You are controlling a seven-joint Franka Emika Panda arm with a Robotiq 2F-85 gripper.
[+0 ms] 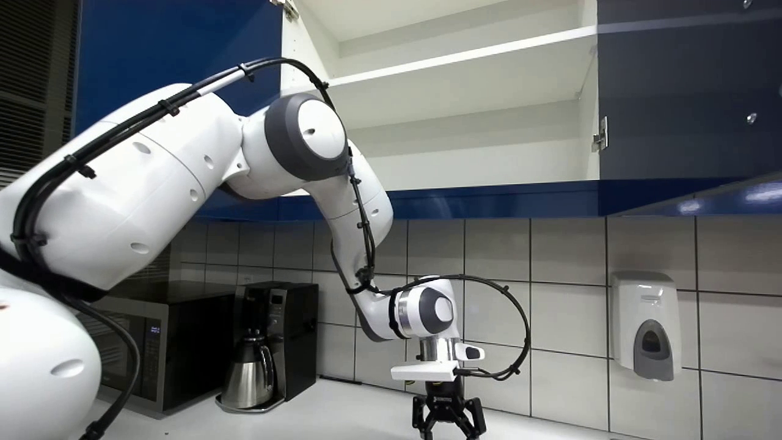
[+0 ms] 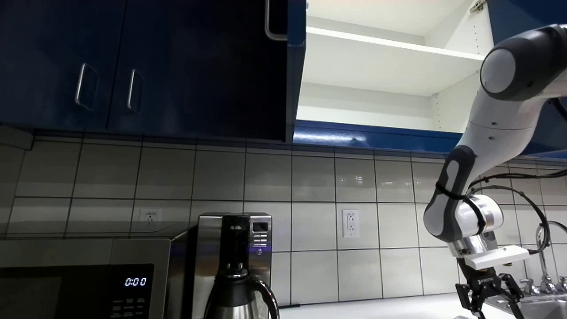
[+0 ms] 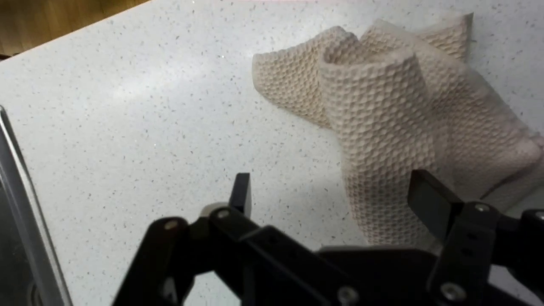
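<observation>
A crumpled beige cloth with a bumpy weave (image 3: 380, 117) lies on the speckled white counter in the wrist view, right of centre. My gripper stands open above the counter, its fingers wide apart. The right finger (image 3: 433, 201) overlaps the lower part of the cloth in this view; whether it touches cannot be told. Bare counter shows beside the left finger (image 3: 240, 194). In exterior view 1 the gripper (image 1: 448, 434) points down at the bottom edge, its tips partly cut off. The cloth does not show in either exterior view.
A metal sink edge (image 3: 35, 219) runs along the left of the wrist view. Coffee maker (image 1: 297, 337) and microwave (image 1: 176, 352) stand at the back left. Above, the open cabinet (image 1: 469, 146) has empty shelves. A soap dispenser (image 1: 646, 315) hangs on the tiles.
</observation>
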